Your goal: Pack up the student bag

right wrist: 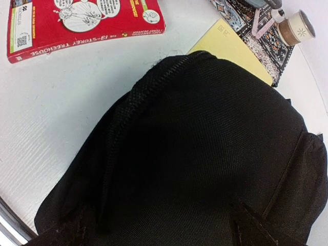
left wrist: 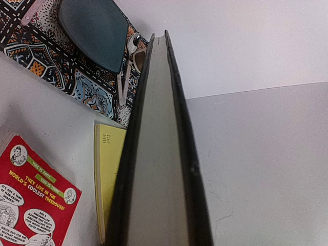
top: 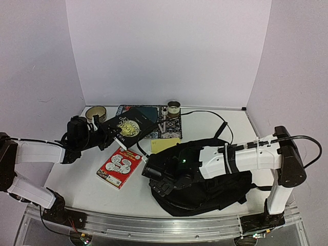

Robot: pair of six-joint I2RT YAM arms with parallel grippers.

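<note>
My left gripper [top: 110,136] is shut on a thick black book [top: 134,124] with a gold emblem, held tilted above the table. In the left wrist view the book's page edge [left wrist: 158,154] fills the middle and hides the fingers. The black student bag [top: 215,192] lies at the front right. Over its left part hangs my right gripper [top: 154,182], its dark fingers spread at the bottom of the right wrist view, with only bag cloth [right wrist: 205,133] showing below. The bag's zip edge [right wrist: 148,89] shows, but its opening is not clear.
Left of the bag a red book [top: 119,167] lies flat, with bare table around it. A yellow book [top: 165,144] lies behind the bag. Farther back are a patterned mat [top: 174,128], a dark pouch-like item [left wrist: 97,31], a cup [top: 173,108] and a bowl [top: 96,113].
</note>
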